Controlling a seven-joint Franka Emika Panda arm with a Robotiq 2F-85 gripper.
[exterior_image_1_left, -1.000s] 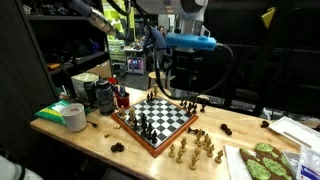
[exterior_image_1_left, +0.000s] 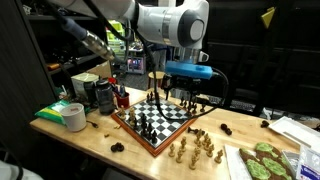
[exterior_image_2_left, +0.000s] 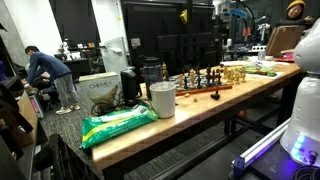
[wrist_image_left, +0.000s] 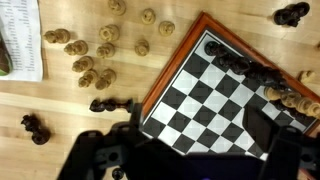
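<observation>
A checkered chessboard (exterior_image_1_left: 172, 108) with a brown wooden frame lies on the table. My gripper hangs above it, open, its dark fingers spread and nothing visible between them. In the wrist view, dark chess pieces (wrist_image_left: 245, 66) line one side of the board, with light pieces (wrist_image_left: 290, 98) close to that row at the right. Several loose light pieces (wrist_image_left: 107, 50) rest on the wood beyond the frame. Dark pieces (wrist_image_left: 36, 129) also lie off the board, one of them toppled near its corner. The board's lower part is hidden by the gripper.
A white mug (exterior_image_1_left: 74, 117), dark jars (exterior_image_1_left: 104, 96) and a green bag (exterior_image_2_left: 118, 124) occupy the table's left side. A sheet with green-brown shapes (exterior_image_1_left: 262, 163) and a white tray (exterior_image_1_left: 295, 132) are at the right. Bare wood shows around the loose pieces.
The arm has come down toward the board over the last second. The pieces and board look unmoved.
</observation>
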